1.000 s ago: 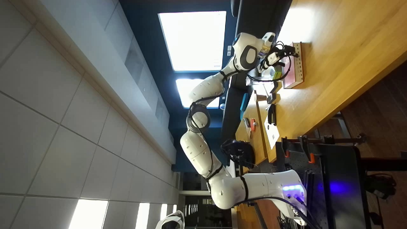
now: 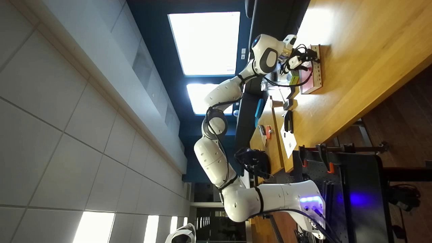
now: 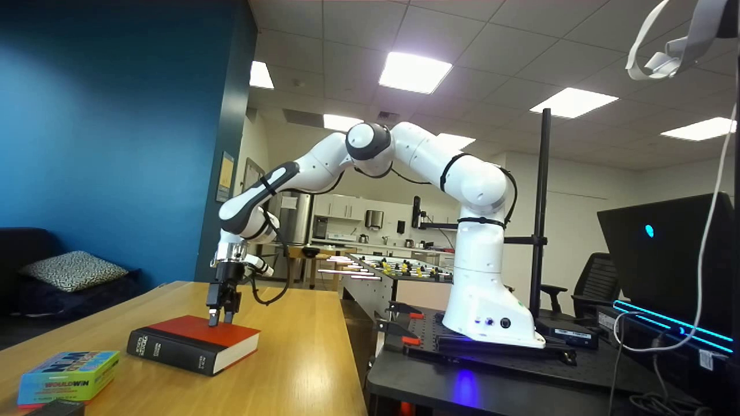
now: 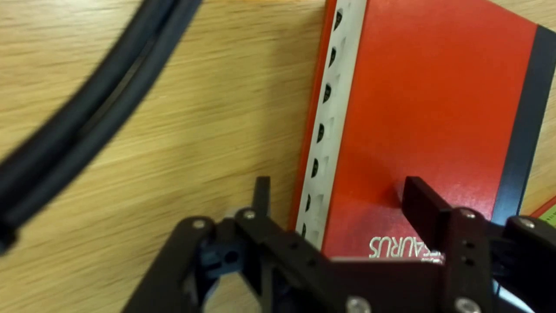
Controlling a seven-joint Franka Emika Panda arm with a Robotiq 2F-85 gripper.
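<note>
A thick red book with a black spine point(image 3: 185, 338) lies flat on the wooden table. My gripper point(image 3: 221, 321) points down at its far edge, fingertips at about cover height. In the wrist view the gripper stands part open, its fingers apart. One finger point(image 4: 262, 194) is beyond the page edge with thumb notches, over bare table; the other finger point(image 4: 421, 195) is over the red cover point(image 4: 432, 104). Whether either finger touches the book, I cannot tell.
A colourful box point(image 3: 68, 378) sits in front of the book's spine side. Cables point(image 4: 99, 104) loop beside the gripper. Bare table point(image 3: 305, 346) extends to the book's right in exterior view 2.
The arm has shifted and the gripper has come slightly lower, nearer the table at the book's edge. The book has not visibly moved.
</note>
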